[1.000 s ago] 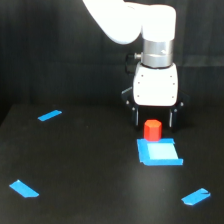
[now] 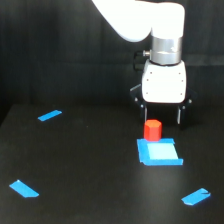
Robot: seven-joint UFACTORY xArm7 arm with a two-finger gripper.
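Observation:
A red block (image 2: 152,130) stands upright at the upper left corner of a blue-bordered square (image 2: 146,151) with a white middle. It overlaps the square's far edge in the view; whether its base rests on the border or just behind it, I cannot tell. My gripper (image 2: 162,118) hangs open with its fingers pointing down, one near the block's top left and the other well to its right. Nothing is held between them. The block lies closer to the left finger than to the right one.
Blue tape strips lie on the dark table: one at the far left (image 2: 50,115), one at the near left (image 2: 24,188) and one at the near right (image 2: 196,197). The table's middle and left are clear. A dark curtain closes off the back.
My gripper has shifted right and slightly up in the view. A second ago its fingers straddled the block more evenly. Block and square look unmoved.

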